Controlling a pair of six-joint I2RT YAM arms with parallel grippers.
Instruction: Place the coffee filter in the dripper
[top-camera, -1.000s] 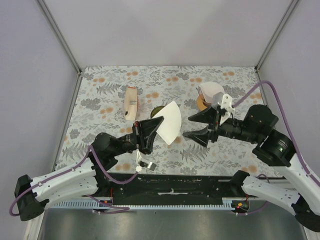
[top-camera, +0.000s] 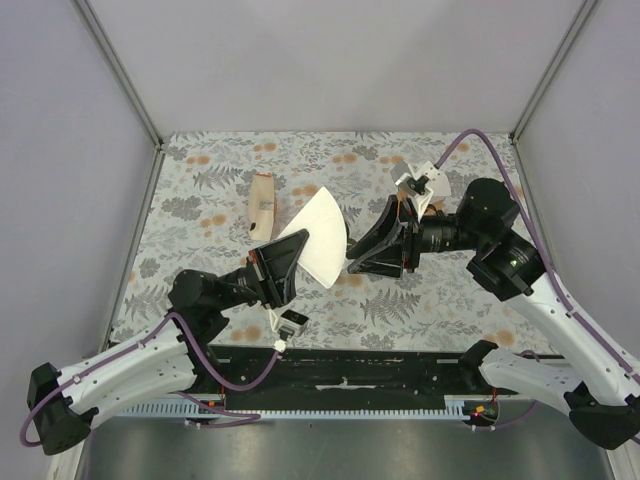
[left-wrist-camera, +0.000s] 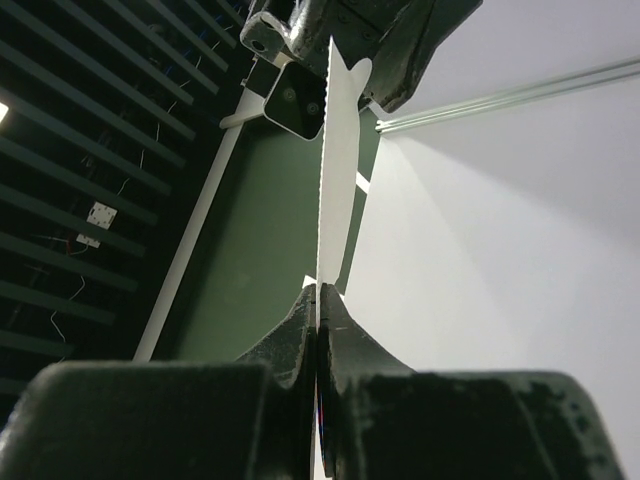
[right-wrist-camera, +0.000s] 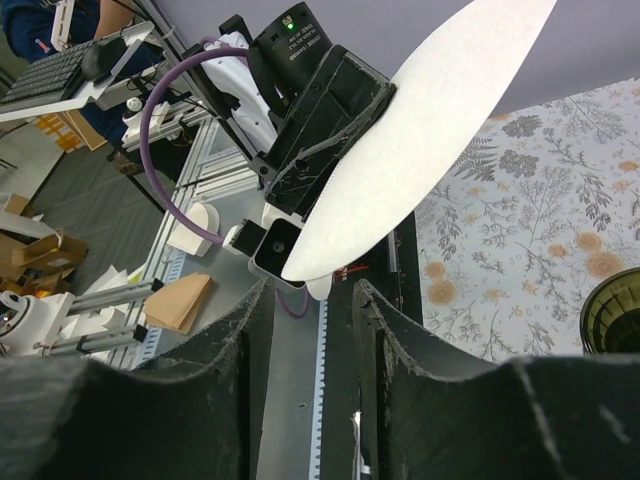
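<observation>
A white paper filter (top-camera: 318, 230) is held upright in my left gripper (top-camera: 285, 265), which is shut on it; in the left wrist view the filter (left-wrist-camera: 338, 170) rises thin between the shut fingertips. My right gripper (top-camera: 375, 250) faces it from the right, part open, its fingertips just short of the filter's right edge. In the right wrist view the filter (right-wrist-camera: 420, 130) hangs just above and beyond the right fingers. A dark round vessel (right-wrist-camera: 610, 315), apparently the dripper, is mostly hidden behind the filter and grippers in the top view.
A pale wooden piece (top-camera: 261, 205) lies on the patterned mat at the back left. Further items (top-camera: 432, 183) at the back right are partly hidden by the right arm. The mat's front corners and back middle are clear.
My right gripper has moved left, closer to the filter, and its fingers stand nearer each other. The left gripper has shifted a little left with the filter since about a second ago.
</observation>
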